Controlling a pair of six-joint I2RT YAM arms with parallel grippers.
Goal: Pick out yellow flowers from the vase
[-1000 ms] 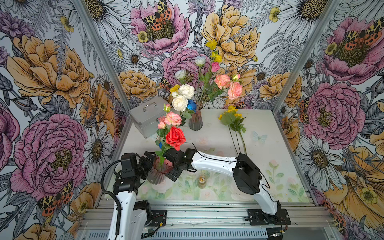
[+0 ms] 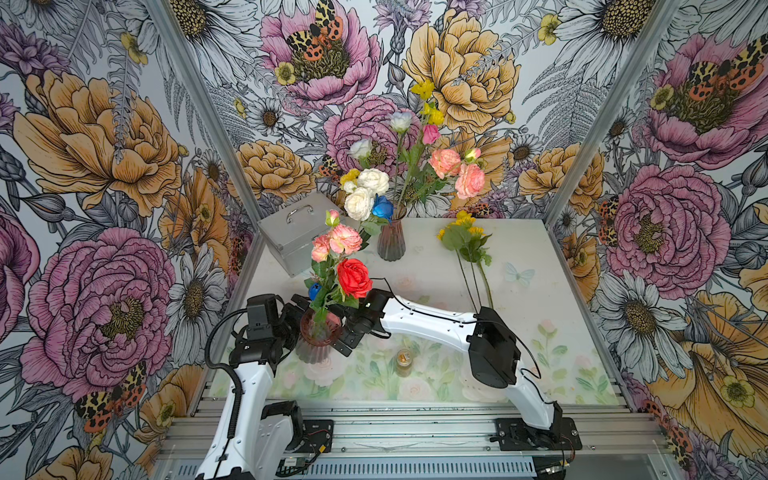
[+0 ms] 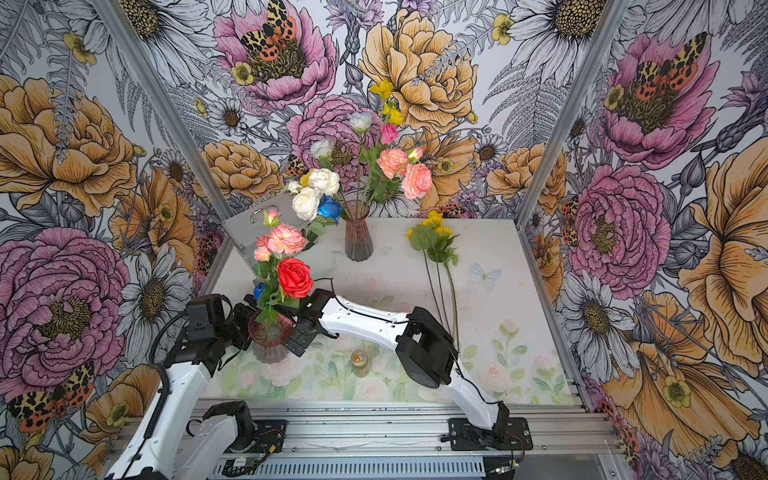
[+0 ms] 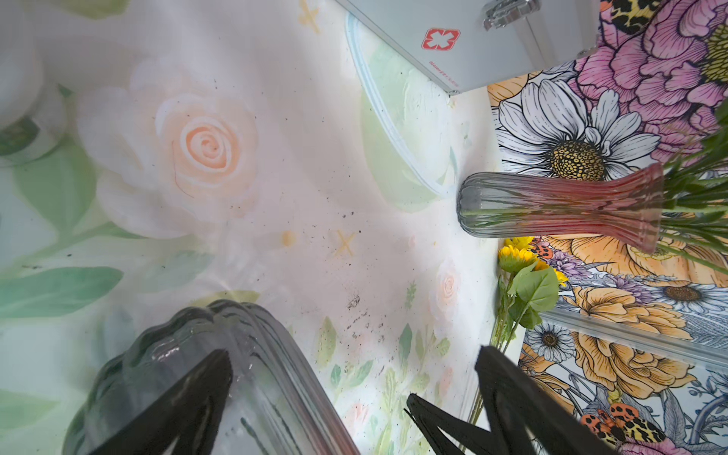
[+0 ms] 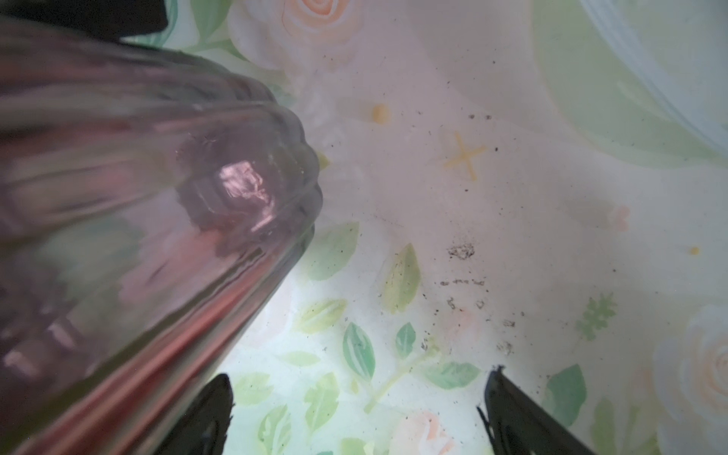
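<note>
The near ribbed pink vase stands upright at the left front, holding a red rose, pink roses and a blue bloom. My left gripper is open at this vase's left side, and part of the vase shows between its fingers. My right gripper is open at the right side, its left finger close to the glass. Yellow flowers rise among the stems in the far vase. Several yellow flowers lie on the table, stems toward the front.
A grey metal box stands at the back left. A small glass jar sits right of the near vase. My right arm stretches across the middle. The table's right side is mostly clear.
My left arm has shifted left and slightly back. Blooms in the near vase swayed a little, and the blue one shows more clearly. The right arm has barely moved.
</note>
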